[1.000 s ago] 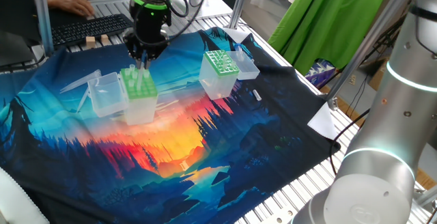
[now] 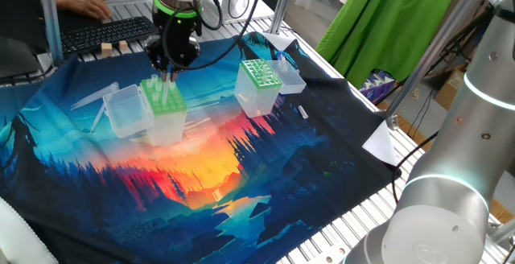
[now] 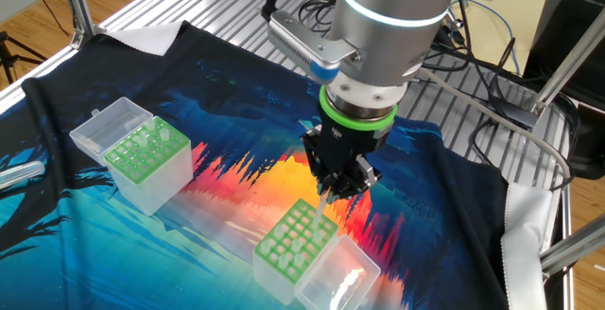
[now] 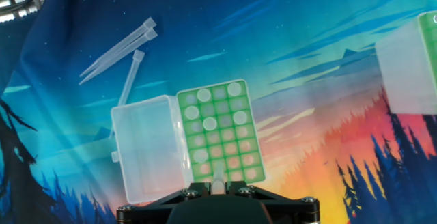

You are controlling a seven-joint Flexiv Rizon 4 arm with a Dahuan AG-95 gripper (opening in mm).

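Observation:
My gripper (image 3: 331, 195) points down over the near edge of a green-topped tip rack (image 3: 274, 247). Its fingers close round the upper end of a clear pipette tip (image 4: 218, 171), which stands over the rack's holes. How deep its lower end sits is hidden. Several other tips (image 4: 209, 123) stand in the same rack, mostly toward its far end. The rack's clear lid (image 4: 151, 149) lies open beside it. A second green-topped rack (image 2: 260, 74), also with an open lid (image 2: 291, 79), stands apart and holds a few tips.
Several loose tips (image 4: 123, 48) lie on the cloth beyond the open lid. A small white piece (image 2: 302, 112) rests near the second rack. A person's hand (image 2: 84, 4) is at a keyboard (image 2: 105, 35) behind the cloth. Open cloth (image 2: 193, 183) lies in front of the racks.
The arm and its cable have shifted slightly, while the gripper remains at the same rack with the tip between its fingers. The second rack and loose tips have not moved.

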